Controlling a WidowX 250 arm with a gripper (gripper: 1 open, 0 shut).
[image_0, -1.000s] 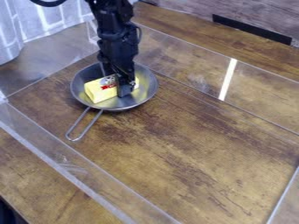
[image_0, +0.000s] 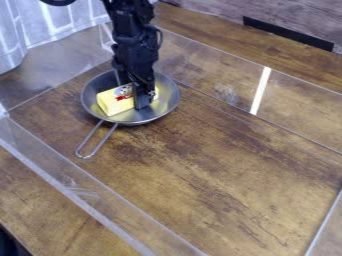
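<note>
A silver metal pan (image_0: 150, 113) with a long wire handle (image_0: 92, 143) rests on the wooden table in the left half of the camera view. In it lies a pale yellow block (image_0: 114, 103) with red and dark print. The black gripper (image_0: 134, 94) reaches down from the top into the pan, over the block's right part. Whether its fingers are open or closed on the block is hidden.
Bare wooden table (image_0: 227, 180) fills the middle and right. Clear plastic edging runs along the left and right sides. A clear, crinkled sheet (image_0: 30, 50) is at the upper left.
The gripper and block have shifted very slightly within the pan; otherwise the scene looks the same.
</note>
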